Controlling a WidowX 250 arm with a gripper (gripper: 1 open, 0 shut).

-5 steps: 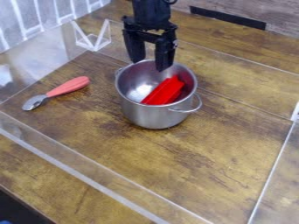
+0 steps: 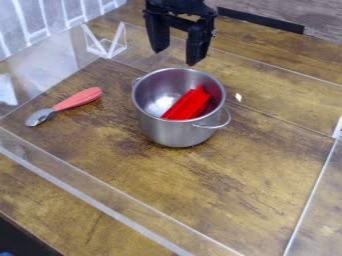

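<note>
My black gripper point(image 2: 179, 40) hangs above and behind a steel pot point(image 2: 177, 128), clear of its rim, with nothing seen between its fingers. Inside the pot lies a red object point(image 2: 189, 104), toward the right side. At the left, a spoon-like utensil point(image 2: 78, 99) with a pink-red handle and metal head lies on the wooden table point(image 2: 160, 200).
A white wire-like item point(image 2: 104, 40) stands at the back left, beside clear plastic edging. The table is bare to the right of and in front of the pot.
My gripper has risen and moved back, away from the pot. The pot, red object and utensil look unchanged.
</note>
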